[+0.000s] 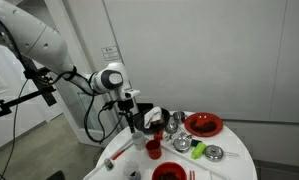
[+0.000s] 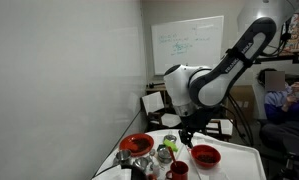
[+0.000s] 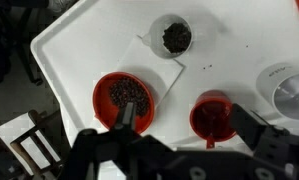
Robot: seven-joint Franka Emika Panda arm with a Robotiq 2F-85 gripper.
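Note:
My gripper [image 1: 126, 112] hangs over the left part of the white table, open with nothing between its fingers. In the wrist view, a red bowl [image 3: 104, 98] holding dark beans lies ahead of it, partly over a pale sheet. Beyond the bowl stands a clear cup [image 3: 185, 22] with dark contents. A red mug [image 3: 212, 118] is near the right finger, and a pale grey cup [image 3: 287, 92] stands farther right. In exterior view 2 the gripper [image 2: 187, 136] is above the table, apart from the red bowl [image 2: 205, 156] and the red mug [image 2: 177, 171].
A red plate [image 1: 203, 124], metal pots [image 1: 214, 153] and a green item [image 1: 198, 150] crowd the table's far side. A black container [image 1: 146, 122] with something white in it stands behind the cups. In the wrist view, bare tabletop [image 3: 234, 50] shows between the cups.

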